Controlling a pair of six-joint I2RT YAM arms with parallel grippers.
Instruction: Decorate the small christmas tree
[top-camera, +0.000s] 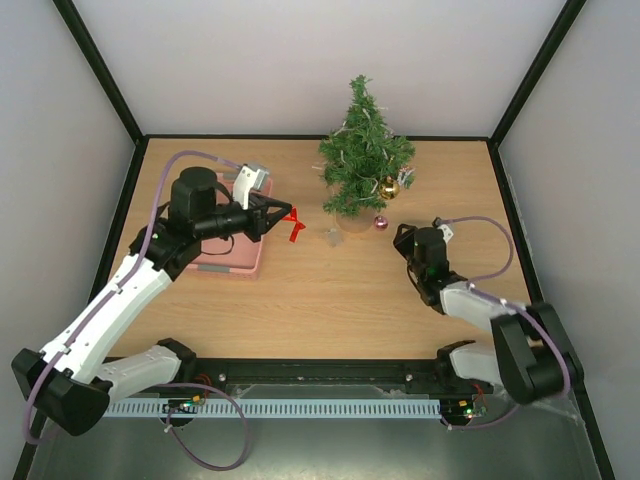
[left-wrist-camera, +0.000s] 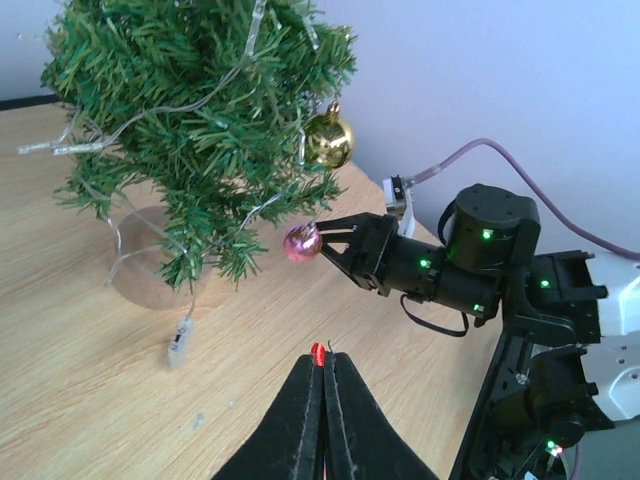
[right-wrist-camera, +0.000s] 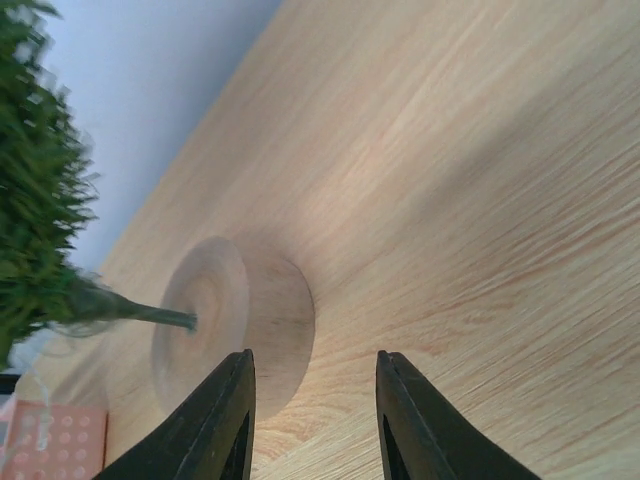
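Observation:
The small green tree (top-camera: 362, 150) stands at the back of the table in a clear round base (left-wrist-camera: 150, 265). A gold ball (top-camera: 389, 188) hangs at its right side. A pink ball (top-camera: 381, 222) is at the lowest right branches. Right of this ball, my right gripper (top-camera: 401, 240) is open, and the right wrist view shows nothing between its fingers. My left gripper (top-camera: 288, 210) is left of the tree, shut on a red ribbon bow (top-camera: 294, 226); in the left wrist view only a bit of red shows at its fingertips (left-wrist-camera: 310, 375).
A pink basket (top-camera: 225, 262) sits beneath the left arm, its contents mostly hidden. Clear light strings run over the tree, and a small clear tag (left-wrist-camera: 180, 340) hangs low in front of the base. The front middle of the table is bare.

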